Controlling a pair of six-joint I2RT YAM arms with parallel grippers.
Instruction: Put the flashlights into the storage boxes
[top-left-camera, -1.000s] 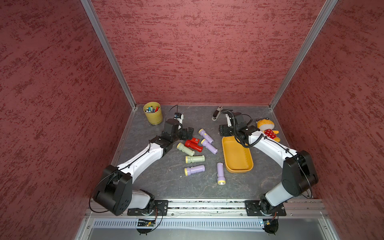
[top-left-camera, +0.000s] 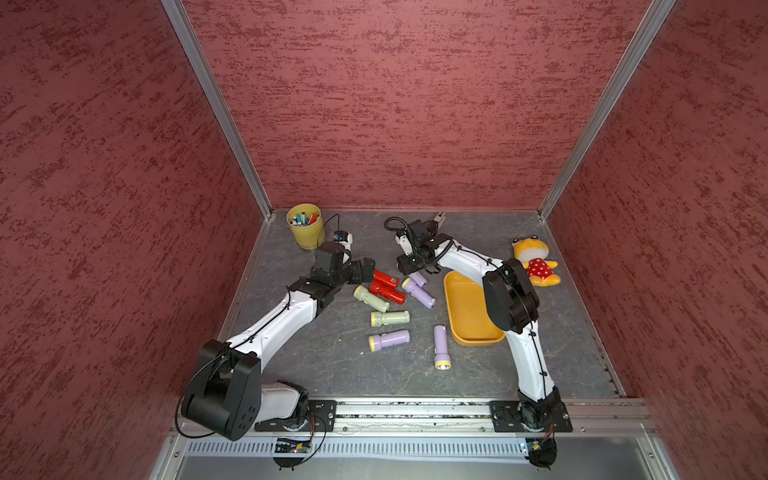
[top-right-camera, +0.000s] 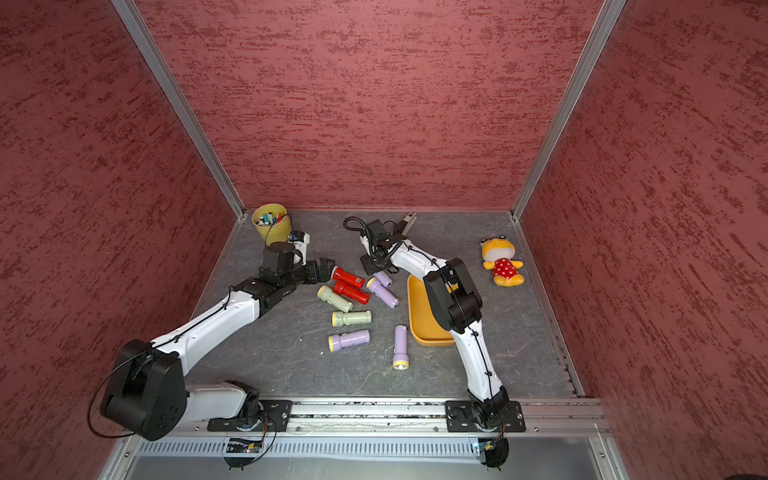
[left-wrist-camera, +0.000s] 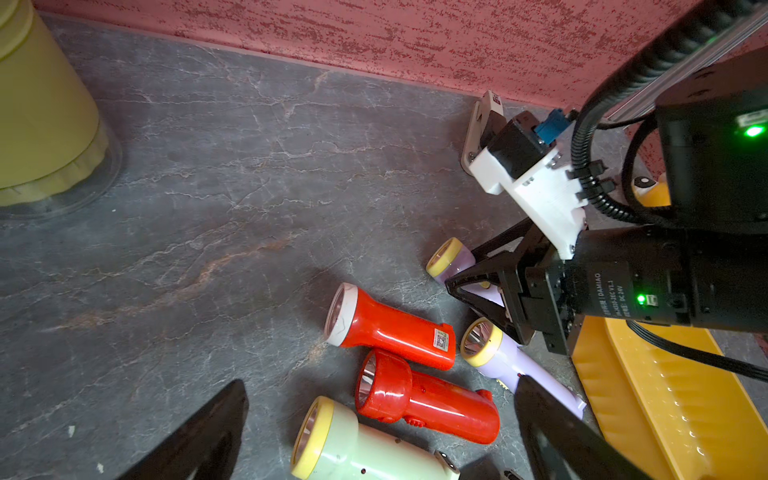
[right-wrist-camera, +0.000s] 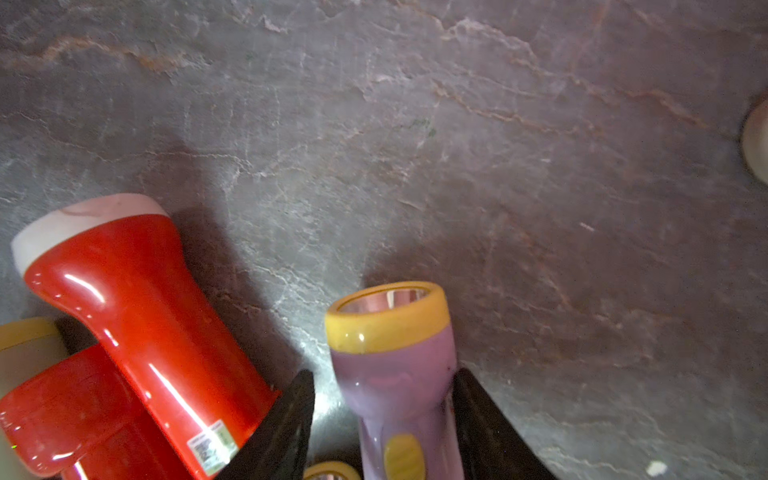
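Observation:
My right gripper (top-left-camera: 406, 264) is down around the rear purple flashlight (right-wrist-camera: 393, 376), its fingers on either side of the body; whether they press on it is unclear. My left gripper (top-left-camera: 360, 270) stands open above the red flashlights (left-wrist-camera: 432, 400), left of the right one. Pale green flashlights (top-left-camera: 389, 317) and more purple ones (top-left-camera: 389, 340) lie loose in front. The orange storage box (top-left-camera: 473, 336) is right of them, partly under my right arm, with no flashlight visible in it.
A yellow bucket of markers (top-left-camera: 308, 236) stands back left. A toy (top-left-camera: 541, 272) lies at the right, a small grey-black object (left-wrist-camera: 480, 128) at the back wall. The front left table is clear.
My right gripper has swung left from above the box down onto the rear purple flashlight. My left gripper has shifted slightly left.

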